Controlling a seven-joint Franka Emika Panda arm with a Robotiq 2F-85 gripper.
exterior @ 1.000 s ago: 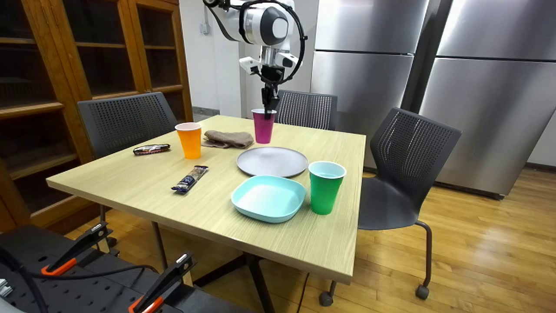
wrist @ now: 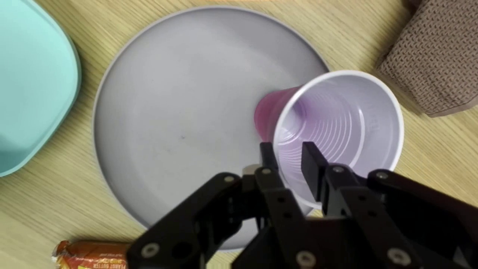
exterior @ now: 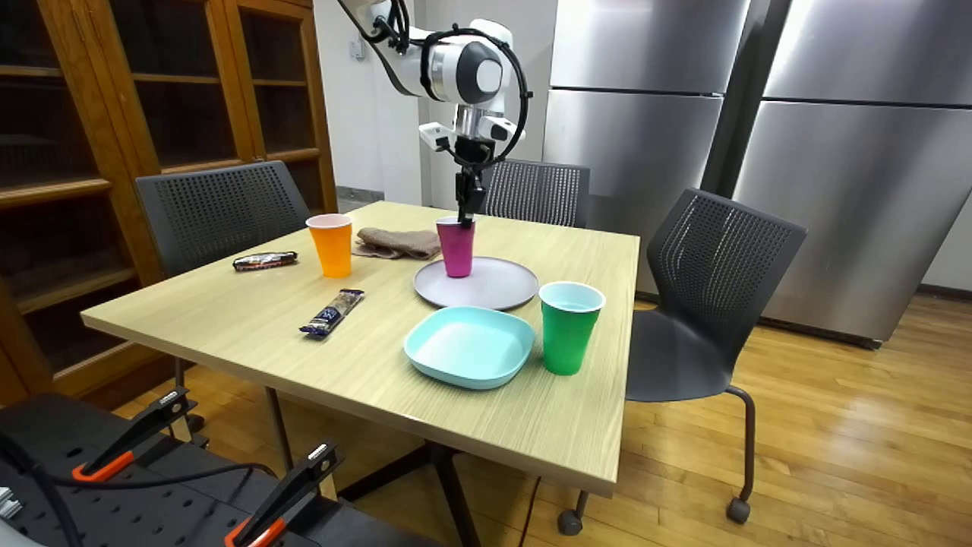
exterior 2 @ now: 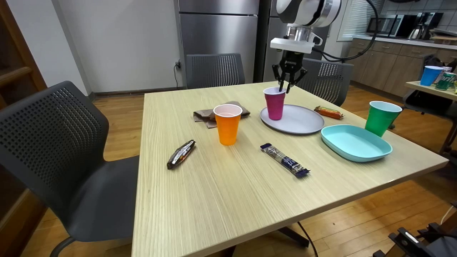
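The magenta cup (exterior: 457, 248) stands on the round grey plate (exterior: 510, 282), toward the plate's side nearer the brown cloth. At its rim is my gripper (exterior 2: 284, 89), pointing down. In the wrist view, the cup's white rim (wrist: 285, 107) passes between the separated fingers: one finger (wrist: 267, 154) is outside the wall and the other finger (wrist: 312, 163) inside the cup. A gap shows between the fingers, so the gripper looks partly open. The cup's lower near side is partly covered by the fingers in the wrist view.
A turquoise plate (exterior: 469, 346) and green cup (exterior: 569, 333) stand near the plate. The orange cup (exterior 2: 228, 126), brown cloth (exterior 2: 210, 117), dark-wrapped bar (exterior 2: 180, 154), blue-wrapped bar (exterior 2: 285, 160) and orange-wrapped bar (exterior 2: 329, 112) lie around. The table's (exterior 2: 201, 205) front is clear.
The magenta cup, at my gripper, was above and behind the plate; it is now lower and on the plate. The fingers have come down and nearer with it.
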